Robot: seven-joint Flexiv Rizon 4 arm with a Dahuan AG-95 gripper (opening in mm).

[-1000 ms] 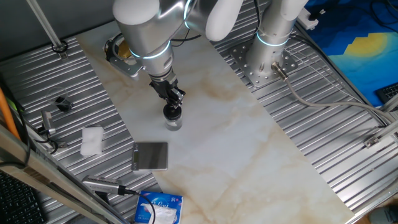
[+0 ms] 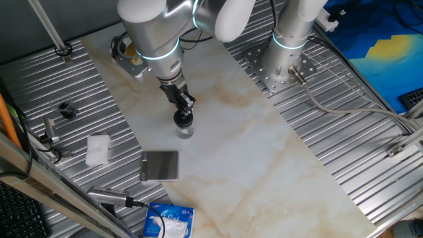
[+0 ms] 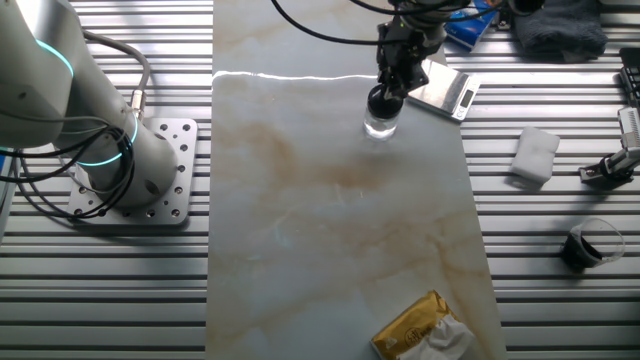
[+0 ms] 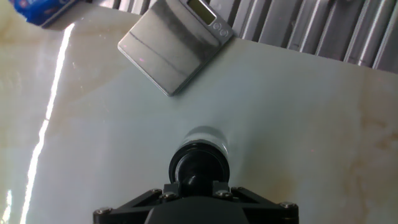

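Observation:
A small clear jar with a black lid stands upright on the marbled board, near the board's edge by the scale. My gripper comes down over it from above. In the wrist view its fingers sit close against both sides of the lid's black knob and appear shut on it. Mostly hidden under the lid, the jar's glass shows only as a pale rim in that view. From exterior view 1 the gripper is directly on top of the lid, and the jar seems to rest on the board.
A flat silver scale lies near the jar, at the board's edge. Beyond are a blue packet, a white block and a clear cup with dark contents. A gold tissue pack lies at the board's other end. Much of the board is bare.
The upper arm has shifted very slightly to the left in exterior view 1. The gripper, jar and lid look to be in the same place.

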